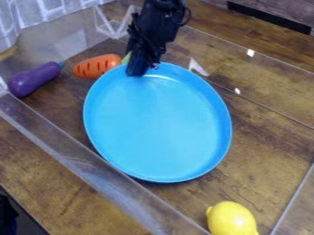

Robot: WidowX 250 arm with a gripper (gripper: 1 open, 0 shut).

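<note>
My black gripper (139, 64) reaches down from the top to the back-left rim of a large blue plate (157, 124); its fingertips are dark and small, so whether anything is between them is hard to see. An orange toy carrot (95, 65) lies just left of the gripper, behind the plate. A purple toy eggplant (33, 79) rests farther left by the clear wall.
A yellow toy lemon (230, 219) sits at the front right. Clear walls border the wooden surface (252, 138) on the left, back and right. Bare wood shows to the right of the plate.
</note>
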